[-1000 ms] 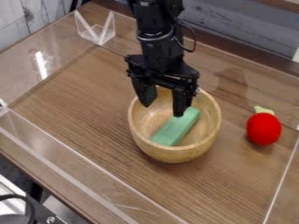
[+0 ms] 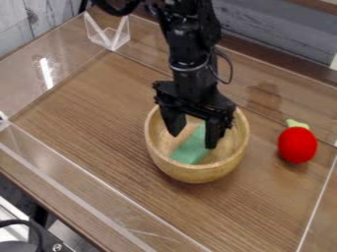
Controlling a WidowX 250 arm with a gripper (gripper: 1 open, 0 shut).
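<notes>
The black gripper (image 2: pixel 194 118) reaches down from the top into a wooden bowl (image 2: pixel 198 172) in the middle of the table, its two fingers apart on either side. A green oblong object (image 2: pixel 194 150) lies in the bowl beneath the gripper, its upper end partly hidden by the near finger. I cannot tell whether the fingers touch it.
A red tomato-like object (image 2: pixel 298 146) with a green top lies right of the bowl. A clear plastic object (image 2: pixel 112 32) stands at the back left. The left side of the table is otherwise clear, apart from black cable at the lower left corner.
The gripper has moved lower and slightly toward the front over the bowl, now covering more of the green object's upper end.
</notes>
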